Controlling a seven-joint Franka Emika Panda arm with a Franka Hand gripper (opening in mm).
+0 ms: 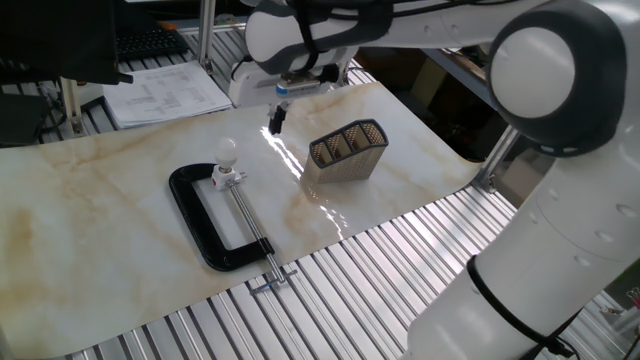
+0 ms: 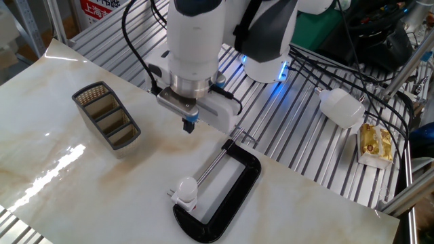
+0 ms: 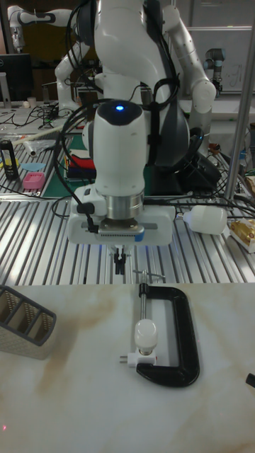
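My gripper (image 3: pixel 120 264) hangs over the table with its dark fingers close together and nothing visible between them. In exterior view 2 the gripper (image 2: pixel 188 127) is above the tabletop, between the organizer and the clamp. A black C-clamp (image 1: pixel 205 225) lies flat on the marbled sheet, its screw bar toward the slatted edge. At one end of the clamp a white bulb (image 1: pixel 227 153) stands in a small white socket (image 2: pixel 186 199) with metal prongs. The beige organizer (image 1: pixel 345 165), dark-rimmed and divided into compartments, stands upright and looks empty.
Stacked papers (image 1: pixel 165 93) lie behind the sheet in exterior view 1. A larger white bulb (image 2: pixel 341 108) and a gold-and-white box (image 2: pixel 375 145) rest on the slatted metal table (image 2: pixel 302 152). Much of the marbled sheet (image 1: pixel 90 220) is bare.
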